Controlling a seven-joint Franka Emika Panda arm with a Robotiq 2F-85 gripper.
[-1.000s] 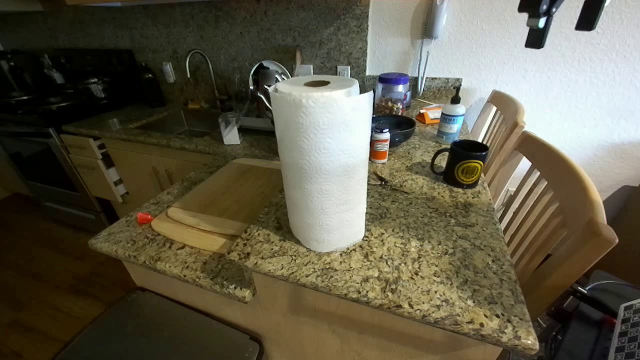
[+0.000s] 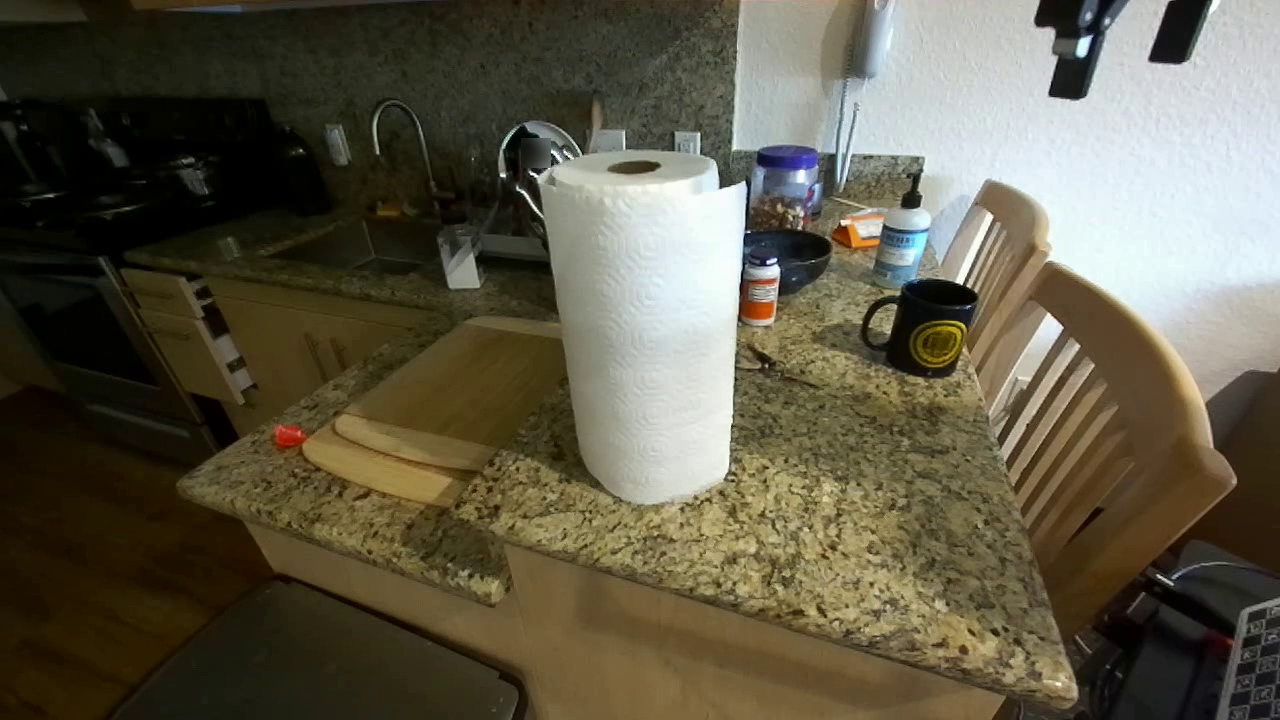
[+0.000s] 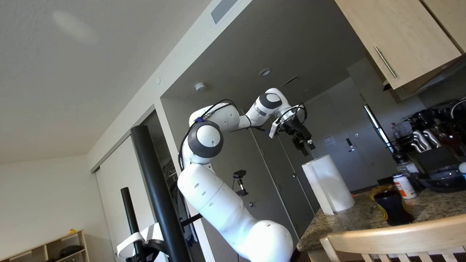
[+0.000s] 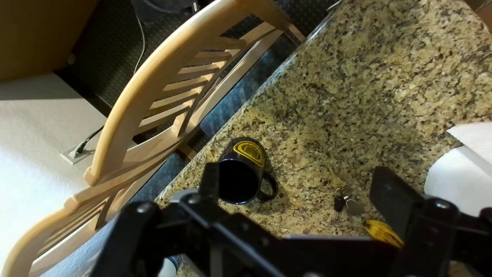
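Observation:
My gripper is open above the counter, its fingers wide apart with nothing held between them. In exterior view 1 only the fingertips [image 2: 1075,72] show, at the top right, well above the counter. A black mug [image 2: 933,328] with a yellow emblem stands upright near the chair-side edge; in the wrist view the mug [image 4: 242,171] is below, beside the left finger. A white paper towel roll [image 2: 648,336] stands on end at the counter's near part. Keys [image 4: 343,198] lie on the granite between the mug and the roll.
Behind the roll are an orange-and-white bottle [image 2: 759,288], a dark bowl [image 2: 798,258], a lidded jar [image 2: 786,192] and a soap pump [image 2: 902,240]. Wooden chairs [image 2: 1110,396] line the right edge. Granite in front of the mug [image 2: 864,516] is clear.

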